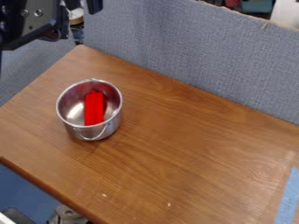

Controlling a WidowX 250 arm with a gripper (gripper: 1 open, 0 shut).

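A small metal pail (110, 122) with a thin wire handle stands on the left part of the wooden table. Inside it lies a red object (93, 109), oblong in shape. The dark arm reaches into the top left corner, above and behind the pail and apart from it. Its fingertips are not clearly visible, so the state of the gripper cannot be made out.
A grey padded wall (193, 57) runs along the back of the table. The middle and right of the tabletop are clear. A light blue strip (286, 197) lies at the right edge.
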